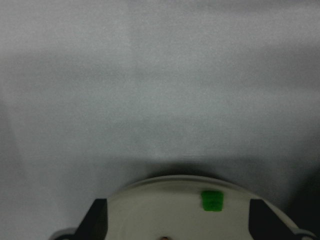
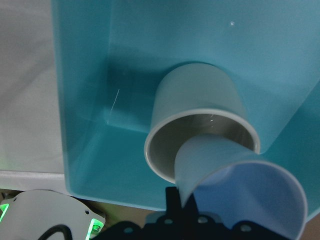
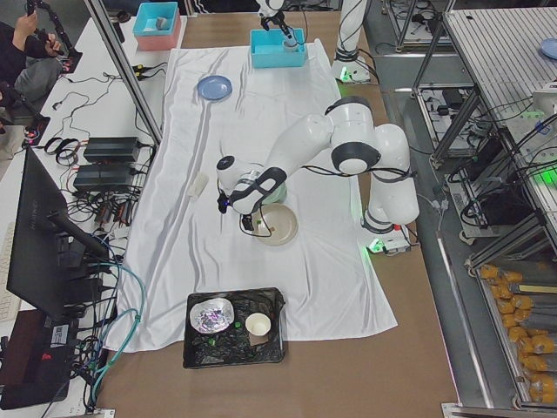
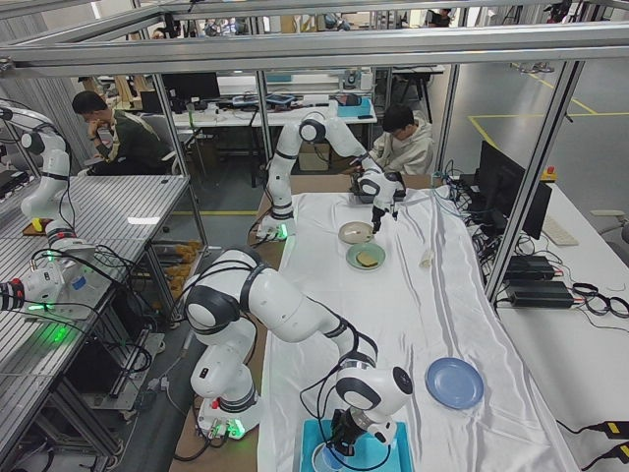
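Note:
My left gripper (image 3: 235, 215) is open over the left edge of the beige plate (image 3: 277, 228), which holds a small green cube (image 1: 212, 200) in the left wrist view. A green plate (image 4: 354, 258) with a yellowish item lies beside it. My right gripper (image 4: 344, 433) is shut on a light blue cup (image 2: 240, 195), tilted over the mouth of a white cup (image 2: 195, 87) standing in the teal bin (image 2: 85, 150).
A blue plate (image 3: 214, 87) lies on the white cloth. A black tray (image 3: 200, 348) with a foil dish and a cream cup stands at the other end of the cloth from the teal bin. A pale flat item (image 3: 198, 185) lies near the cloth's middle.

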